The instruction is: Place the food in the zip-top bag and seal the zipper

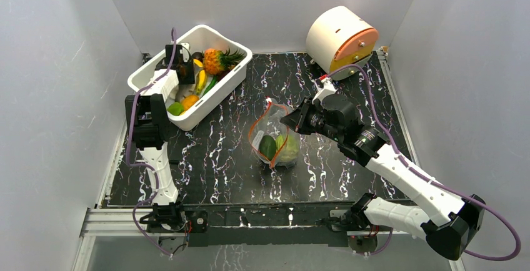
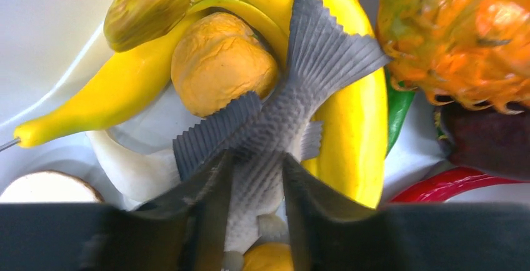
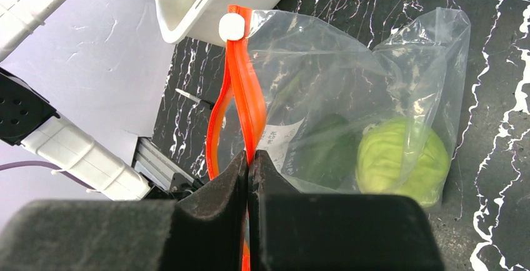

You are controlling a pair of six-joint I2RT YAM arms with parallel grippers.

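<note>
My left gripper is low in the white bin (image 1: 244, 65), its fingers apart over a grey toy fish (image 2: 300, 90), among bananas (image 2: 350, 127), a wrinkled orange fruit (image 2: 219, 59) and a pineapple (image 2: 456, 27). My right gripper is shut on the orange zipper edge (image 3: 247, 96) of the clear bag (image 1: 272, 121). The bag stands open on the black marble table, holding a dark green food (image 1: 267, 147) and a pale green one (image 3: 400, 158).
A cream cylinder with an orange face (image 1: 340, 37) stands at the back right. The table (image 1: 225, 171) is clear left and front of the bag. Grey walls surround it.
</note>
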